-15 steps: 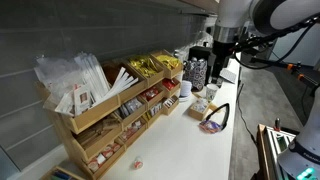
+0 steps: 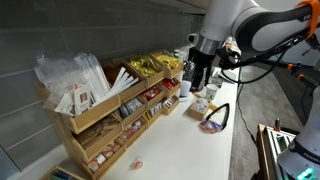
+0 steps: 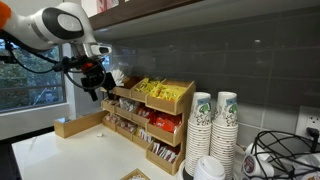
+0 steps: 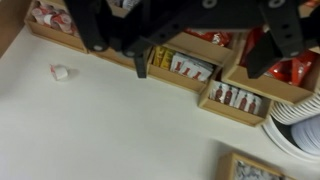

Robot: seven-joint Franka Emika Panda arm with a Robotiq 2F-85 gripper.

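High above the white table [image 2: 175, 155], my gripper [image 2: 203, 84] points downward with nothing held. In the wrist view its two dark fingers [image 4: 262, 58] stand wide apart, so the gripper is open. One small white and red item [image 4: 60, 72] lies alone on the bare table; exterior view 1 shows the same small item [image 2: 138, 163] in front of the organizer. The tiered wooden organizer [image 2: 85, 122] holds packets in its compartments, including red-bottle packets [image 4: 192, 68] below the gap between the fingers.
Stacked paper cups [image 3: 225, 125] stand right of the organizer in exterior view 2. A small wooden box [image 4: 243, 168] sits apart on the table. A black looped object [image 2: 212, 126] lies at the table's right. The middle of the table is clear.
The arm and gripper have moved left in exterior view 1, toward the organizer. The items on the table look unmoved.
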